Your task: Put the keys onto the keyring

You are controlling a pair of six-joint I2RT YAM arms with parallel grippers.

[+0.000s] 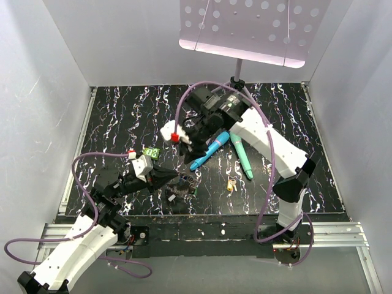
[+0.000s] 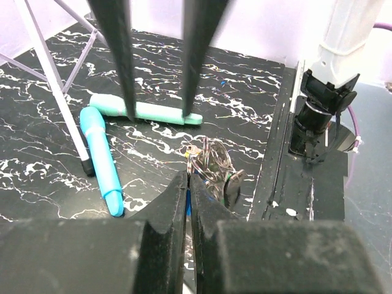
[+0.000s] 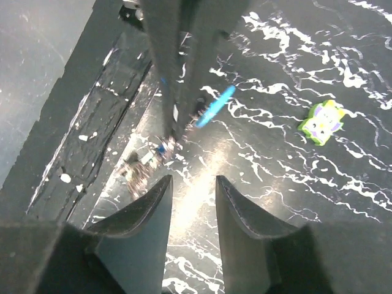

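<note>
My left gripper is shut on the keyring bundle point(image 2: 214, 168), a tangle of metal loops and dark pieces at its fingertips. From above, this bundle point(image 1: 182, 186) hangs just beyond the left gripper point(image 1: 176, 174), over the front of the table. My right gripper stands open, its fingers apart and nothing between them. In the right wrist view, the blurred bundle point(image 3: 142, 170) appears beyond its left finger. A loose key with a yellow tag point(image 1: 231, 184) lies on the table to the right.
A blue marker point(image 1: 210, 150) and a green marker point(image 1: 241, 155) lie on the black marbled table. A green figure-patterned block point(image 3: 322, 122) sits behind the left gripper. The music stand point(image 1: 245, 37) rises at the back. The table's right side is otherwise clear.
</note>
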